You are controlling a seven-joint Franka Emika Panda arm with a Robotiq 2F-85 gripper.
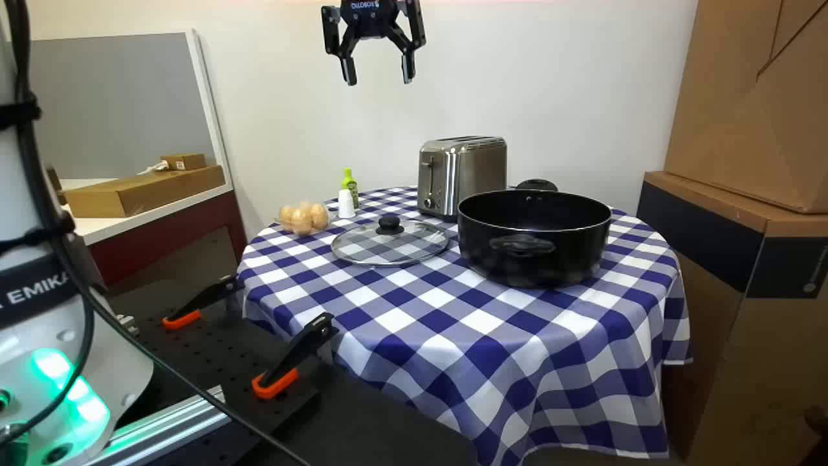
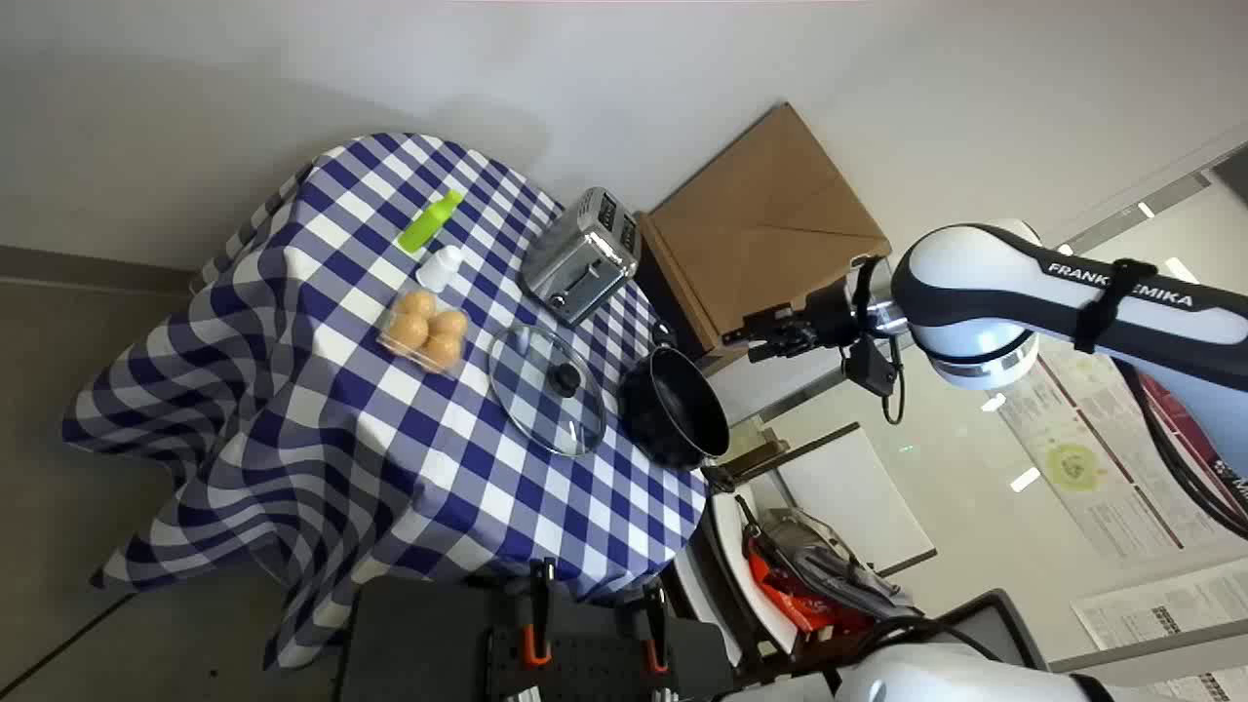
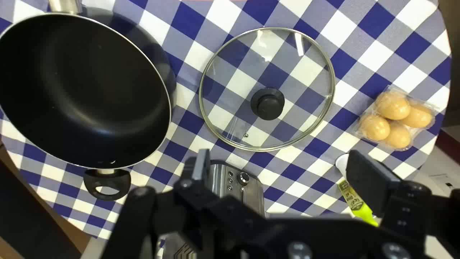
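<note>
High above the table my gripper (image 1: 378, 82) stands open, with nothing between its fingers; the wrist view shows its two fingers (image 3: 201, 166) spread wide along the lower edge. A black pot (image 1: 535, 244) with two side handles is empty and uncovered. Beside it, flat on the cloth, lies a glass lid (image 3: 267, 69) with a black knob (image 3: 267, 104). Behind them rises a steel toaster (image 1: 463, 175), partly covered by my gripper in the wrist view. Several eggs (image 3: 390, 116) sit in a clear pack. Near them are a white shaker (image 2: 440, 268) and a green bottle (image 2: 430, 221).
A blue-and-white checked cloth (image 1: 435, 310) covers the round table, with bare cloth at the front. Tall cardboard boxes (image 1: 749, 109) stand on the right. Two black clamps (image 1: 299, 353) with orange ends grip the mounting plate by the table's near edge.
</note>
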